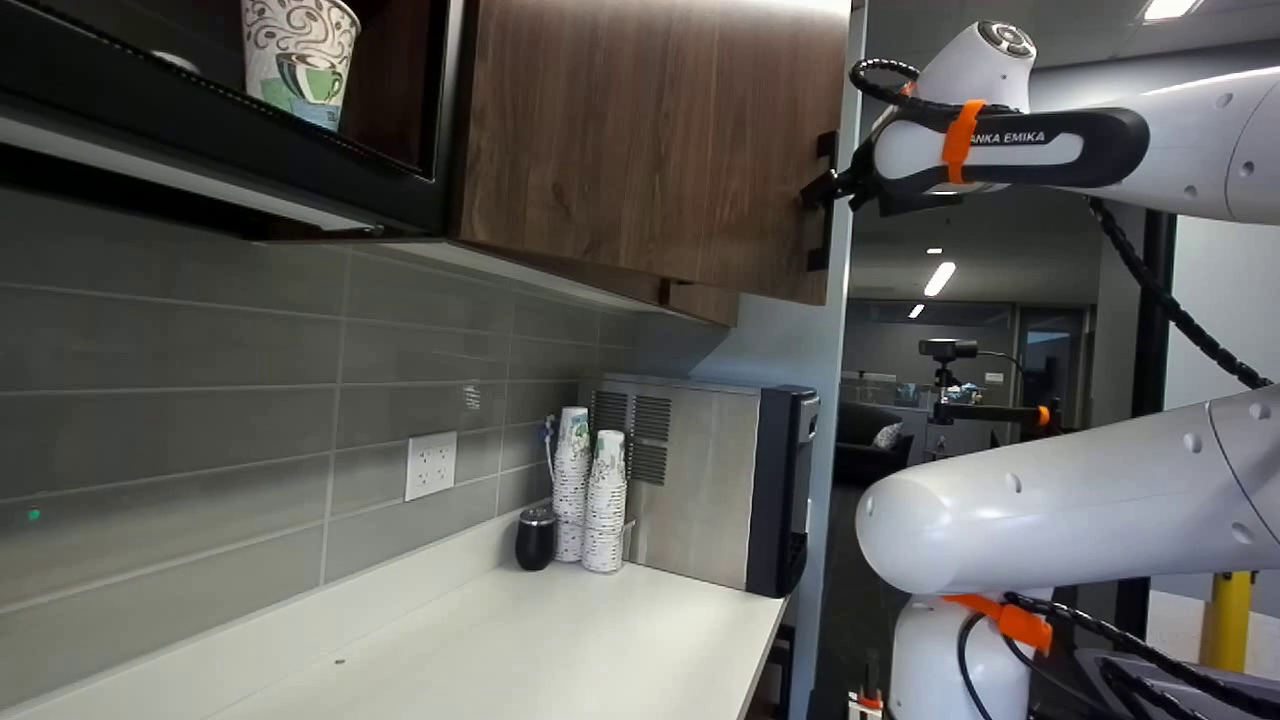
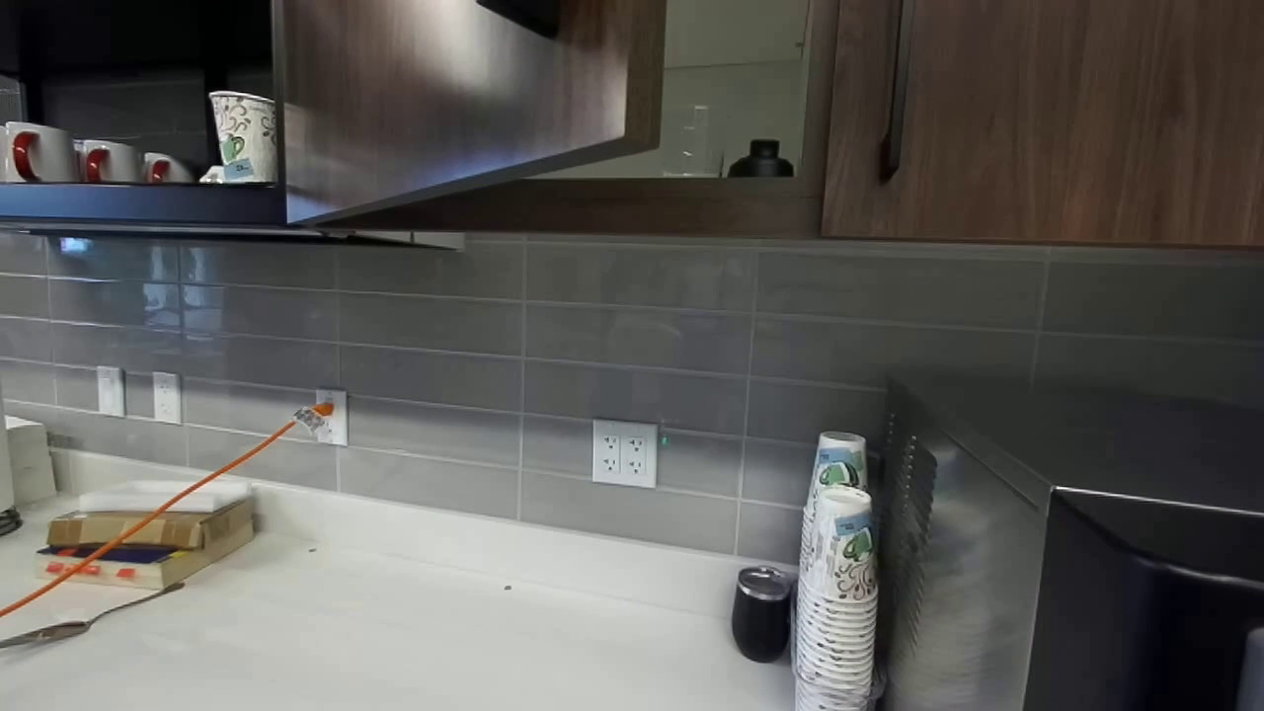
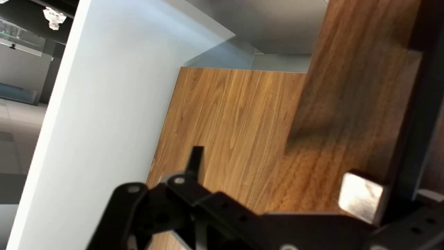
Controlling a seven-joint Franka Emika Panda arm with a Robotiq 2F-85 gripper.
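Note:
A dark wood cabinet door (image 1: 654, 132) stands partly open; the gap beside it shows in exterior view 2, where the same door (image 2: 462, 95) swings out from the upper cabinet. My gripper (image 1: 828, 192) is at the door's free edge, by its black handle (image 1: 819, 259). In the wrist view the gripper is open, its fingers wide apart. One finger's pale pad (image 3: 361, 198) lies close beside the black handle (image 3: 420, 125); whether they touch I cannot tell. Nothing shows held between the fingers.
Paper cup stacks (image 1: 605, 504), a black tumbler (image 1: 535, 539) and a steel machine (image 1: 702, 480) stand on the counter (image 1: 504, 660) below. Mugs (image 2: 41, 152) and a cup (image 2: 247, 136) sit on the open shelf. A pale side panel (image 3: 112, 96) rises nearby.

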